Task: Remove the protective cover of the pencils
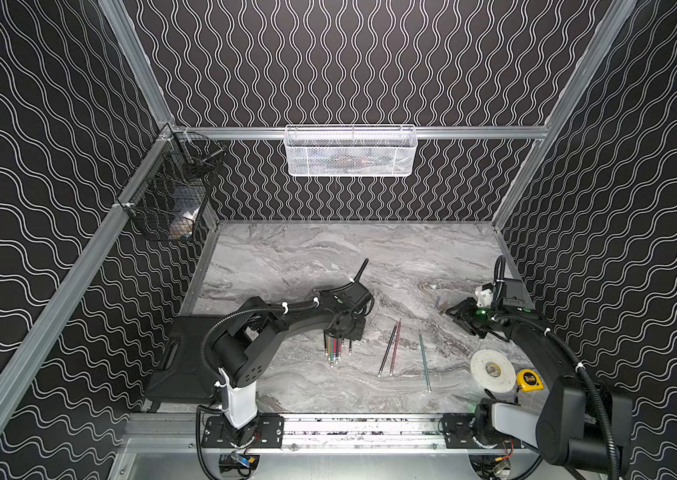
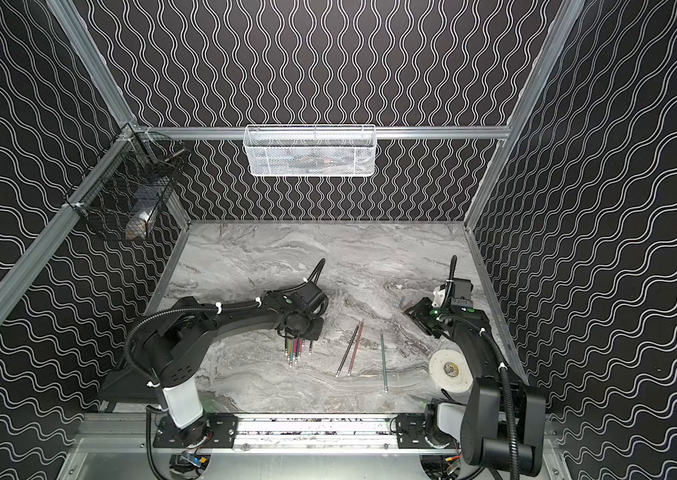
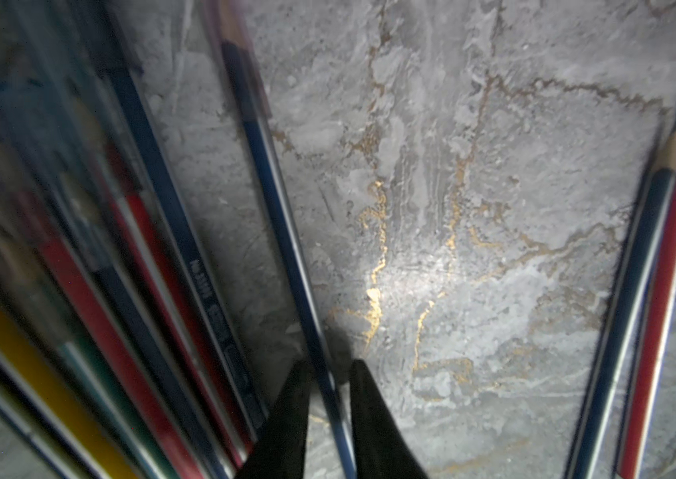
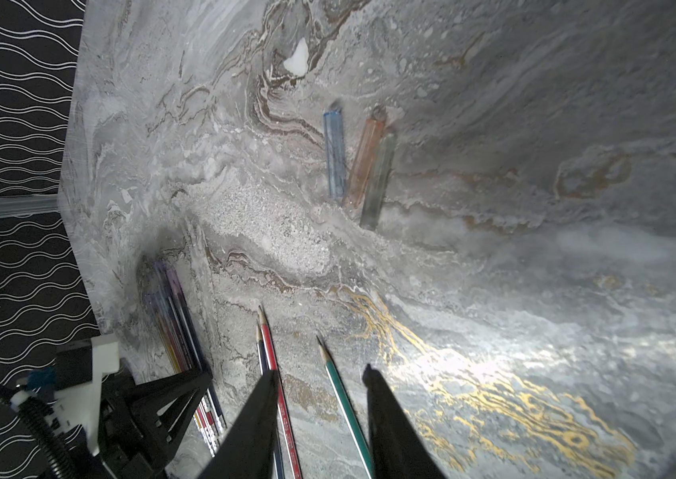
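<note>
My left gripper is part open, low over the capped pencils, its fingertips either side of a blue pencil [image 3: 290,255] with a clear cap [image 3: 246,88]; contact is unclear. More capped pencils [image 3: 82,303] lie to its left. An uncapped blue pencil [image 3: 623,311] and red pencil [image 3: 665,303] lie to the right, with an uncapped green pencil [image 4: 341,399] beyond. My right gripper is part open with nothing between its fingers. Three loose translucent covers [image 4: 365,155] lie together on the table ahead of it.
A white roll [image 2: 440,369] and a yellow tape measure [image 1: 528,382] sit beside the right arm. A black case [image 1: 162,388] lies at the left. The table's back [image 1: 290,248] is clear. Mesh baskets [image 1: 350,160] hang on the frame.
</note>
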